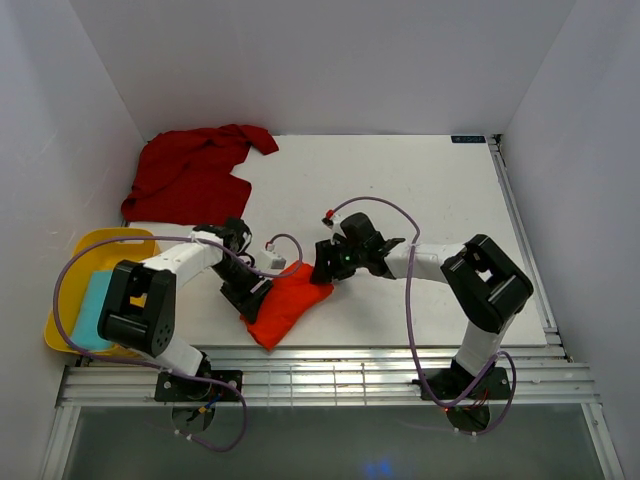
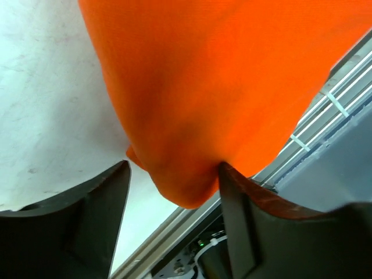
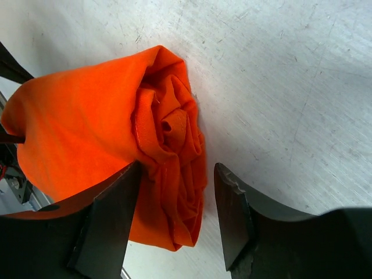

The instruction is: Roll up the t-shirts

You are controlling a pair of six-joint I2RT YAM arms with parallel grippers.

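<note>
An orange t-shirt (image 1: 285, 310) lies bunched diagonally near the table's front edge, with crumpled folds along one side in the right wrist view. My left gripper (image 1: 249, 300) is at its lower left end; in the left wrist view its part-open fingers (image 2: 87, 221) reach down round the narrow end of the cloth (image 2: 215, 93). My right gripper (image 1: 325, 268) is at the upper right end, its fingers part open over the crumpled side (image 3: 171, 145), one fingertip on the cloth and the other on bare table beside it.
A dark red cloth (image 1: 190, 175) lies at the back left. A yellow bin (image 1: 67, 300) with a light blue item (image 1: 92, 305) stands at the left. The table (image 1: 420, 180) is otherwise clear at the back and right. The front rail runs just below the orange cloth.
</note>
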